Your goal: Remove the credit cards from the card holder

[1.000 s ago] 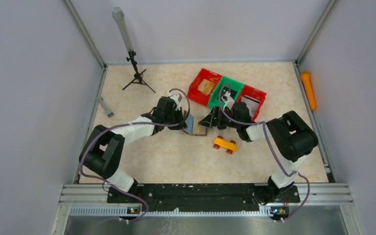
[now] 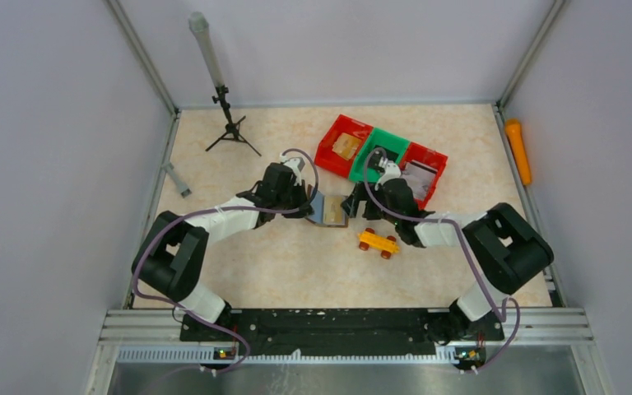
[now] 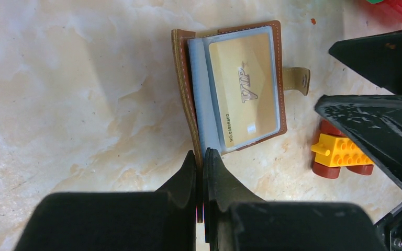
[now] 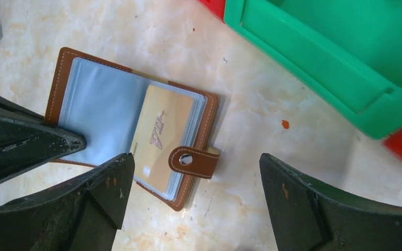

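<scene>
The brown card holder (image 3: 279,57) lies spread on the table, its clear pale sleeves facing up and its snap strap (image 4: 201,163) sticking out on the right. A gold VIP card (image 3: 244,86) shows in the sleeve on the right-hand side. My left gripper is shut on the holder's left cover, which stands partly raised in the left wrist view. Just right of the holder, my right gripper (image 2: 352,202) is open, with only table and the strap side visible between its fingers in the right wrist view.
A yellow toy car (image 2: 378,242) sits close below the right gripper. Behind stand a red bin (image 2: 322,156) with a gold card in it, a green bin (image 4: 314,63) and another red bin (image 2: 442,162). Table in front of the holder is clear.
My right arm has shifted near the holder's right side, its elbow swinging outward. The left arm and the holder look unmoved.
</scene>
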